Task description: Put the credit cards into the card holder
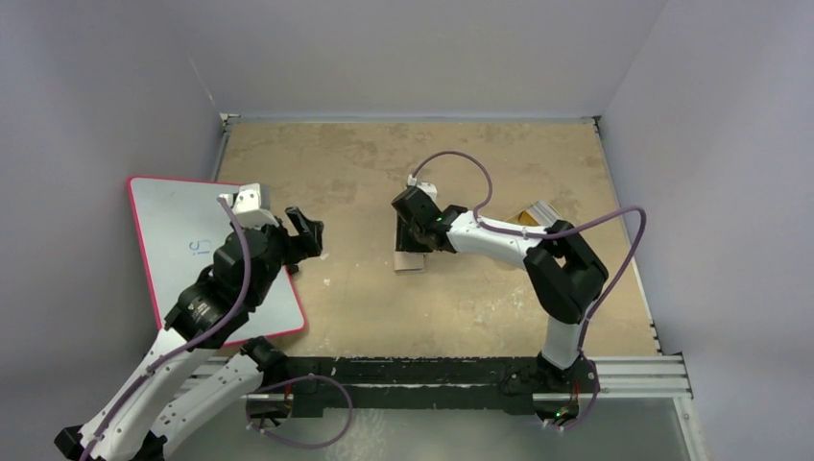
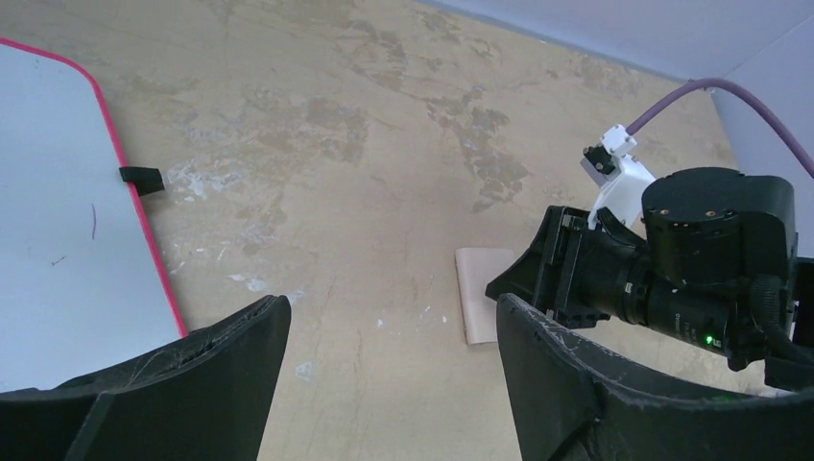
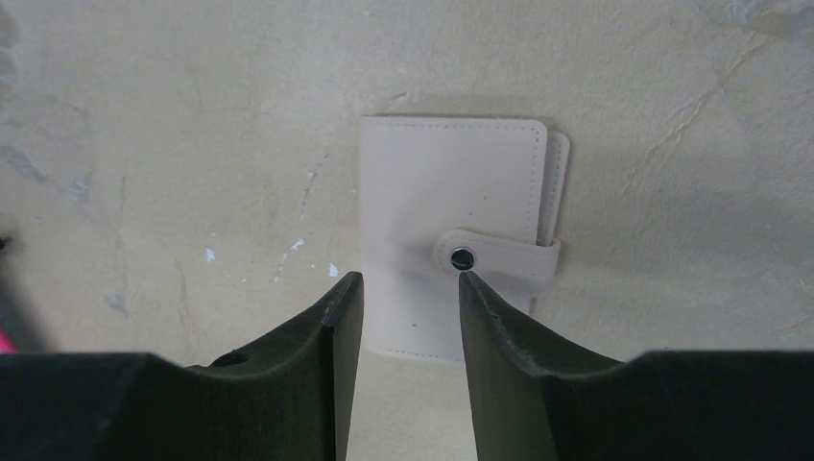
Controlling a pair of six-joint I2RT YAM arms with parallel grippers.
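Note:
The beige card holder (image 3: 437, 182) lies closed on the table, its snap strap folded over the front. Just above it is my right gripper, its fingers parted and nothing between them; in the top view the arm hides most of the holder (image 1: 409, 262). My left gripper stands wide open and empty over the left side, well apart from the holder (image 2: 477, 288). A container with what look like the cards (image 1: 541, 213) sits at the right, partly behind the right arm.
A white board (image 1: 178, 230) with a pink rim lies at the left, under the left arm. A black clip (image 2: 144, 180) sits on its edge. The table's back and front middle are bare.

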